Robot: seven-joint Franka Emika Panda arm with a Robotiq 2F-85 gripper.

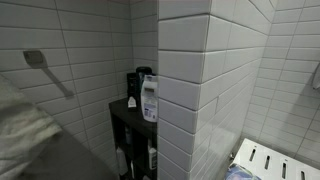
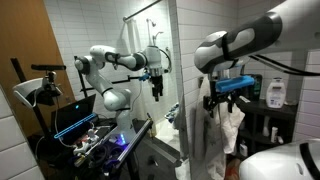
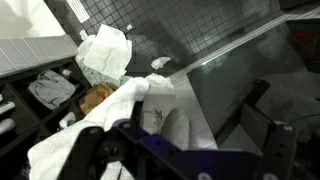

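Observation:
My gripper is open in the wrist view, its dark fingers spread apart over the floor. White cloth (image 3: pixel 62 152) fills the lower left there and reaches up beside the left finger. In exterior view 2 pale cloth (image 2: pixel 190 128) hangs below the white arm (image 2: pixel 270 47); whether the arm touches it I cannot tell. At the left edge of exterior view 1 more whitish cloth (image 1: pixel 22 130) shows, blurred. A smaller, crumpled white cloth (image 3: pixel 105 50) lies on the dark tiled floor.
A black shelf (image 1: pixel 133 122) holding a white jug (image 1: pixel 149 98) and dark containers stands against the tiled wall. A protruding tiled corner (image 1: pixel 190 90) blocks part of exterior view 1. Glass-like panel edging (image 3: pixel 235 45) crosses the wrist view. Open dark floor (image 3: pixel 180 25) lies at the top.

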